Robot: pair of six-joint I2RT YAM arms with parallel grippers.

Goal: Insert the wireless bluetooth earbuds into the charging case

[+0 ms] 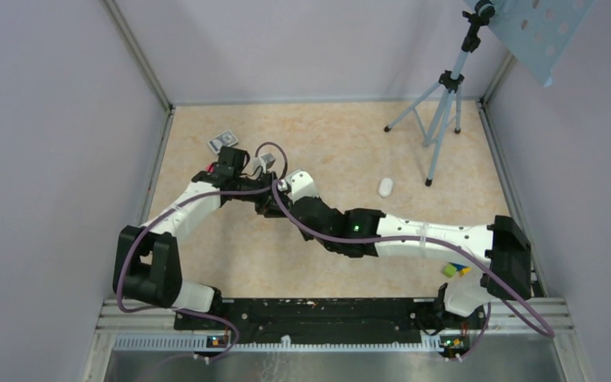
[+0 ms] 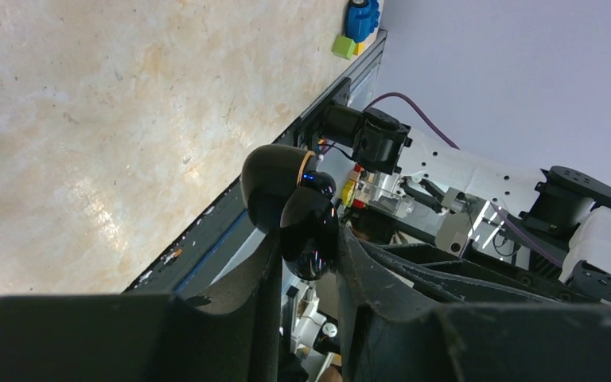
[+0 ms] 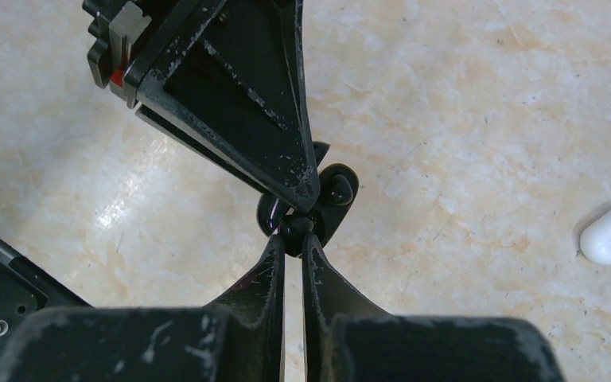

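Near the centre of the top view, my two grippers meet above the table. In the left wrist view, my left gripper is shut on the open black charging case (image 2: 269, 187). In the right wrist view, my right gripper is shut on a small black earbud (image 3: 296, 227) at the case, where another dark rounded piece (image 3: 337, 191) shows in a cavity. The left gripper's black body partly covers the case from above, so which pieces are seated is hard to tell.
A white rounded object (image 1: 386, 187) lies right of the grippers. A tripod (image 1: 444, 111) stands at back right, small coloured blocks (image 1: 450, 270) lie at front right, and a card box (image 1: 223, 141) lies at back left. The back middle is clear.
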